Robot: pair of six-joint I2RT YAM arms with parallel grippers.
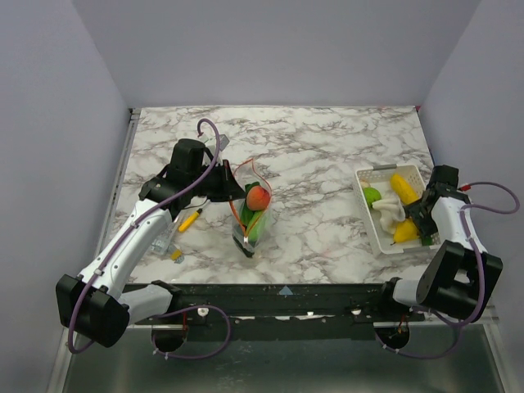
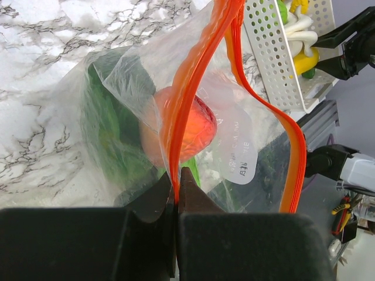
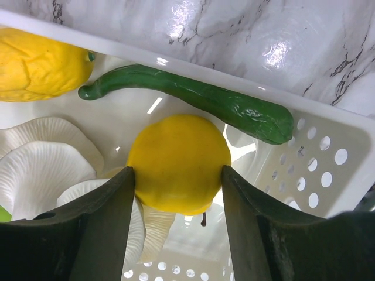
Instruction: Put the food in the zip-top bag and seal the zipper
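The clear zip top bag [image 1: 252,223] stands left of centre with its mouth spread, edged by an orange zipper strip [image 2: 193,93]. Inside are a red-orange round food [image 2: 196,127] and green food [image 2: 111,132]. My left gripper is shut on the bag's orange edge. On the right, a white basket [image 1: 368,221] holds a yellow pear-like food [image 3: 179,164]. The fingers of my right gripper lie against both its sides, set wide apart; whether they grip it firmly cannot be told.
The basket also holds a white mushroom cluster [image 3: 44,158], a green pepper [image 3: 193,99], another yellow food [image 3: 41,64] and a green round food [image 1: 372,196]. A yellow-handled tool [image 1: 190,219] lies left of the bag. Clear marble table separates bag and basket.
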